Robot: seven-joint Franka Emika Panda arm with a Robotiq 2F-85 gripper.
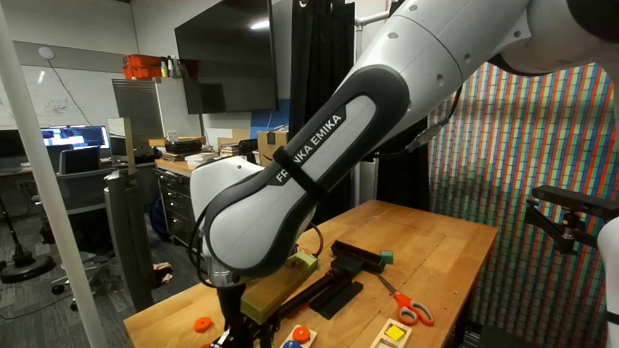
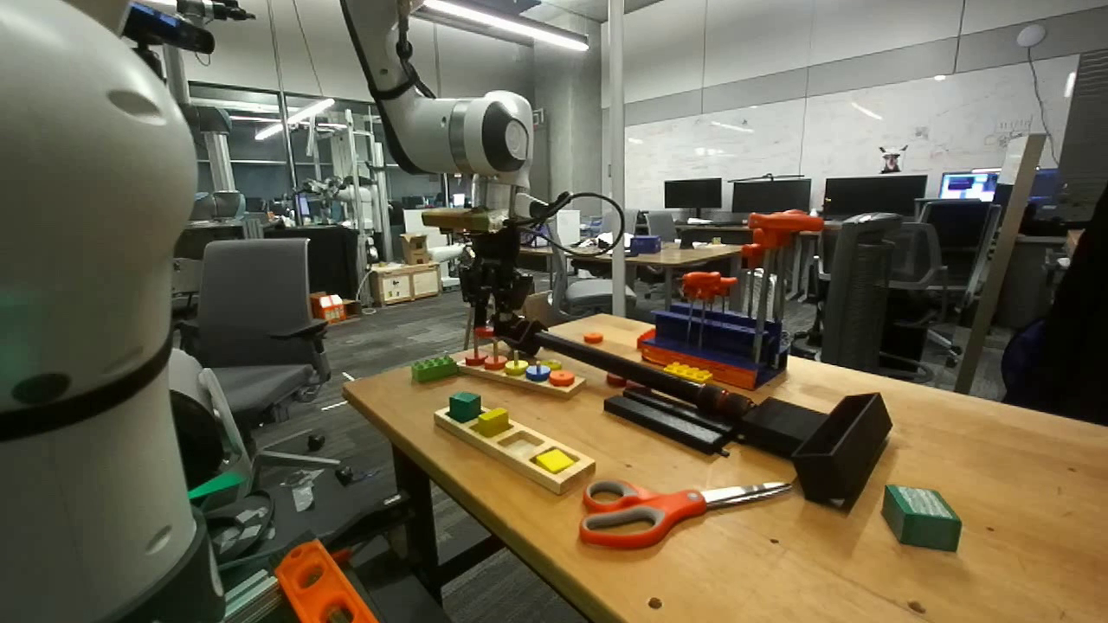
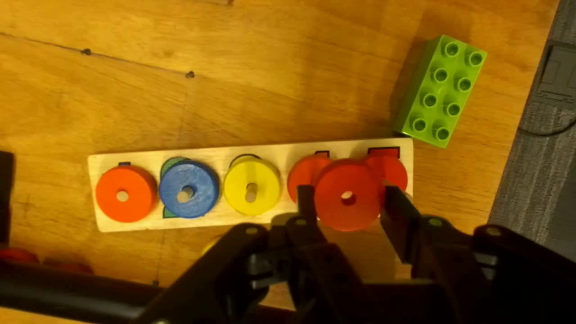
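In the wrist view a red disc (image 3: 348,195) with a centre hole is pinched between the fingertips of my gripper. It hangs over the right part of a long wooden peg board (image 3: 232,153), overlapping two red discs, one of them (image 3: 305,173) at its left. Farther left on the board are a yellow disc (image 3: 251,184), a blue disc (image 3: 190,189) and an orange disc (image 3: 126,194), with peg tops showing in their holes. Exterior view 2 has the gripper (image 2: 485,332) just above the board's far-left end. Its fingers are mostly out of exterior view 1.
A green toy brick (image 3: 441,91) lies by the board's right end, near the table edge. A black clamp (image 2: 665,375) stretches across the table. Scissors (image 2: 665,516), a shape tray (image 2: 525,448) and a blue tool rack (image 2: 717,337) stand around.
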